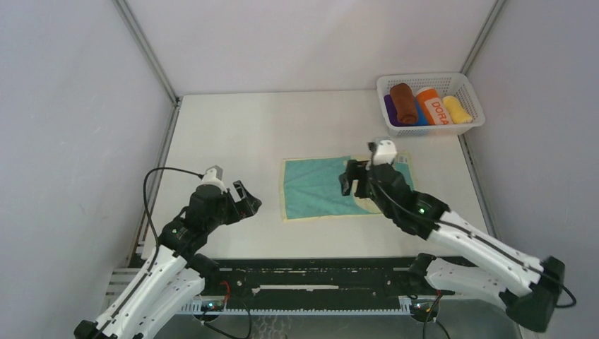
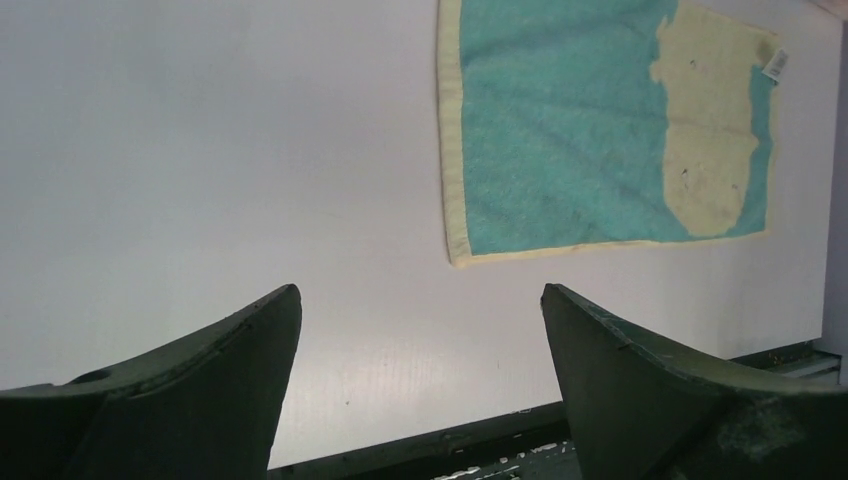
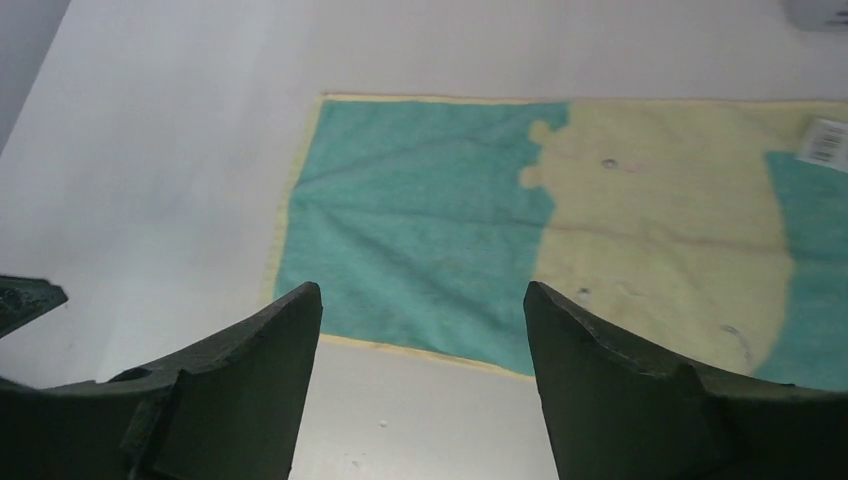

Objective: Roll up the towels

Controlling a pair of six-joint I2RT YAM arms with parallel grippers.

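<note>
A teal towel [image 1: 314, 187] with cream edging and a cream pattern lies spread flat and unrolled on the table. In the left wrist view the towel [image 2: 560, 130] fills the upper right, with a white tag near its far corner. My left gripper [image 1: 254, 198] is open and empty, left of the towel and apart from it. Over the towel's right half hangs my right gripper [image 1: 346, 180], its fingers parted with nothing between them, hiding part of the cream pattern. Beneath those fingers, the towel [image 3: 420, 220] shows a few soft creases.
At the back right stands a white basket [image 1: 431, 130] holding a brown rolled towel [image 1: 403, 104], an orange and white roll [image 1: 432, 106], a yellow roll [image 1: 457, 110] and others. Bare tabletop [image 1: 233, 134] stretches to the left and behind the towel.
</note>
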